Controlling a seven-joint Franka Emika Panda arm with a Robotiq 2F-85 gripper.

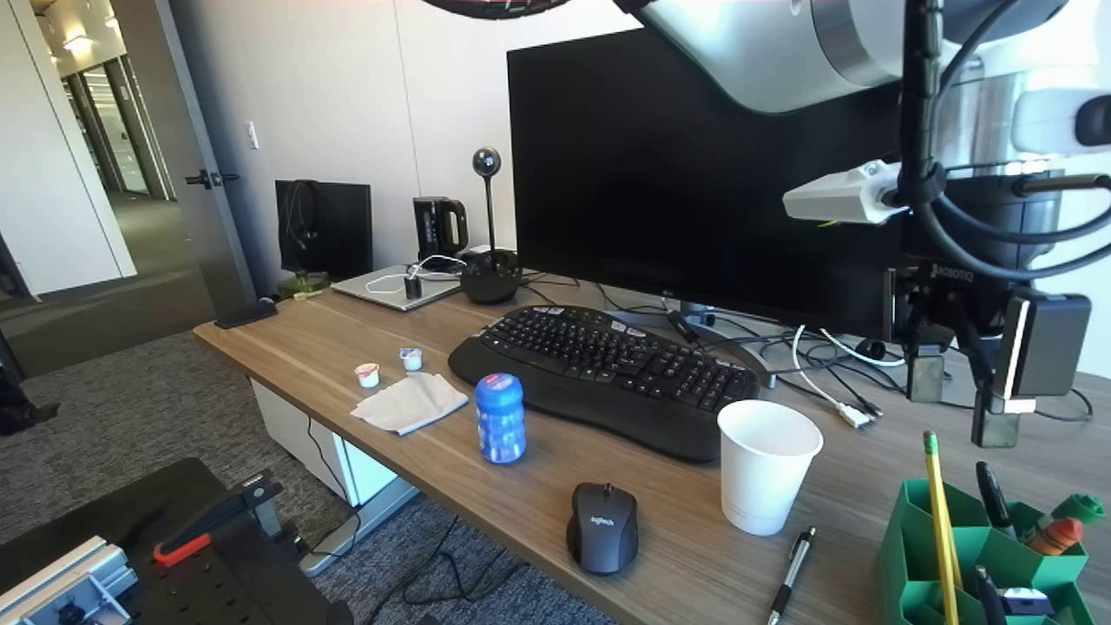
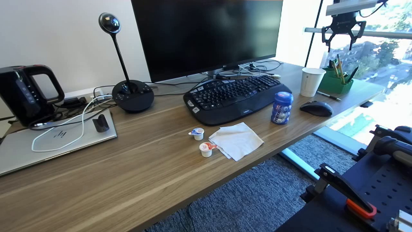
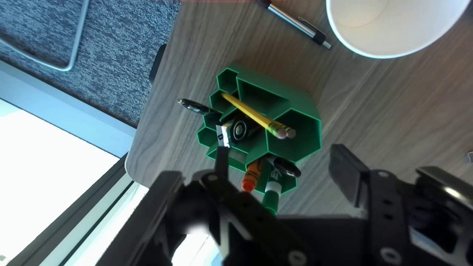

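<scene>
My gripper (image 1: 960, 404) hangs above the green pen holder (image 1: 897, 557), its fingers spread with nothing between them. In the wrist view the holder (image 3: 292, 91) lies beneath and partly between the fingers. Two yellow pencils (image 3: 252, 113) lean across its compartments, and a black pen (image 3: 195, 106) sticks out on the left. Another dark pen (image 3: 286, 166), an orange marker (image 3: 251, 176) and a green marker (image 3: 272, 195) stand near the lower edge. In exterior view 2 the gripper (image 2: 340, 48) is clear of the pencil tops.
A white cup (image 1: 765, 469) and a silver-black pen (image 1: 793, 575) stand and lie beside the holder. Farther along are a mouse (image 1: 603, 528), blue bottle (image 1: 501, 418), keyboard (image 1: 614, 365), cloth (image 1: 410, 402) and monitor (image 1: 708, 177). The desk edge is close to the holder.
</scene>
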